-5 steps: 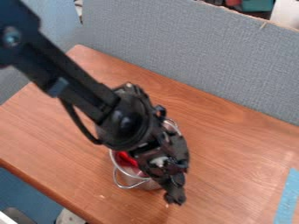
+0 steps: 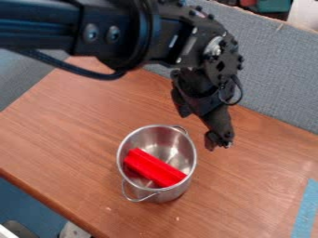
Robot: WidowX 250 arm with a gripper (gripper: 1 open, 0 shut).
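Observation:
A metal pot with wire handles stands on the wooden table, a red block-like bar lying inside it. My black gripper hangs above and behind the pot, toward its upper right, apart from the red object. It is open, though its fingertips are partly hard to make out against the dark body.
The wooden table is clear left and right of the pot. A grey padded wall runs along the back. A blue tape strip lies at the right edge.
My gripper has risen up and back from low over the pot's front right, uncovering the pot and the red object inside it.

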